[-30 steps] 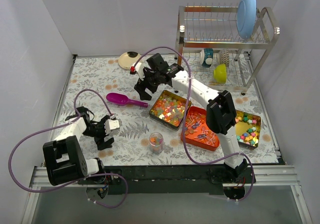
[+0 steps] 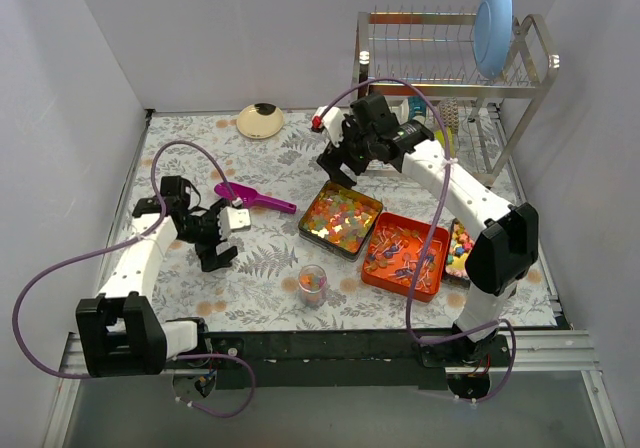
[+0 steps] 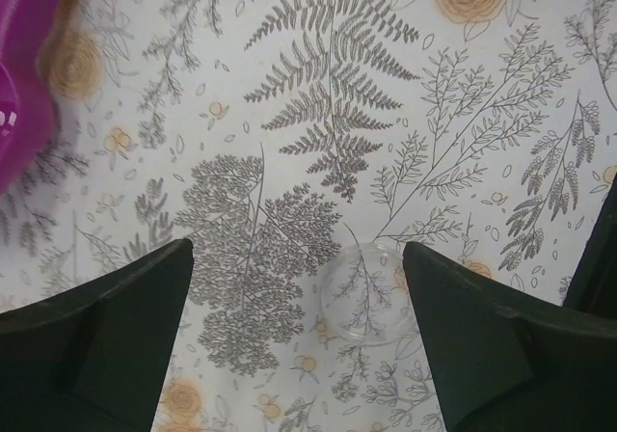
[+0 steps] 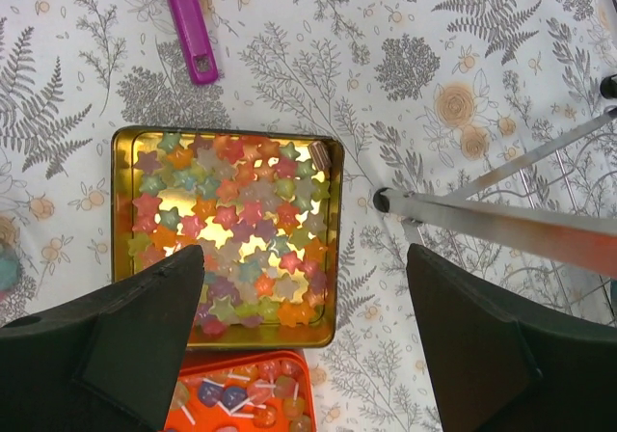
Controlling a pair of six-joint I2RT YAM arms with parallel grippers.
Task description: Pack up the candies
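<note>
A clear jar (image 2: 312,284) with some colored candies inside stands on the cloth near the front middle. The magenta scoop (image 2: 255,197) lies behind it, to the left. Star-shaped candies fill a gold tray (image 4: 118,210). The orange tray (image 2: 375,279) beside it holds lollipops. My left gripper (image 2: 216,258) is over the cloth left of the jar, its fingers apart and empty. A clear round disc, perhaps a lid (image 3: 366,295), lies under its right finger in the left wrist view. My right gripper (image 2: 338,172), open and empty, hangs by the star tray's back edge.
A metal dish rack (image 2: 535,83) with a blue plate (image 2: 493,30) rises at the back right. Another candy tray (image 2: 459,253) is partly hidden by my right arm. A beige plate (image 2: 260,121) lies at the back left. Patterned cloth around the scoop is free.
My right arm has swung to the right, taking its gripper from near the scoop's handle to the star tray's back edge. The left gripper has shifted toward the back. The objects have not moved.
</note>
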